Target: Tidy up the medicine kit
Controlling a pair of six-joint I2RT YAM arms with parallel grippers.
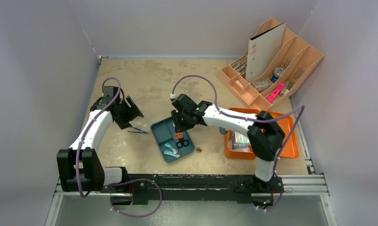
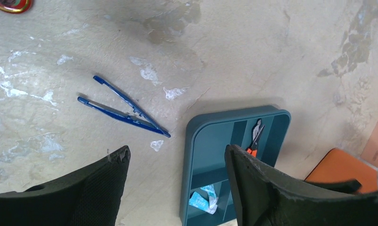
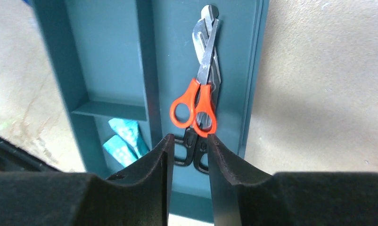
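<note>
Blue tweezers [image 2: 123, 110] lie spread on the table, left of the teal divided tray [image 1: 157, 140]. My left gripper is open, low over the table beside them, with nothing between its fingers. In the tray's long compartment, orange-handled scissors [image 3: 205, 101] rest on the blades of black-handled scissors [image 3: 194, 149]. Two light-blue packets [image 3: 126, 141] occupy a small compartment, while the larger one beside it is empty. Over the long compartment my right gripper stands partly open, apparently holding nothing.
An orange box [image 1: 233, 154] with packages stands right of the tray, partly under my right arm. Behind it is a peach organizer [image 1: 246, 94] with assorted items. A small copper-coloured round item [image 1: 199, 149] lies beside the tray. The back middle of the table is clear.
</note>
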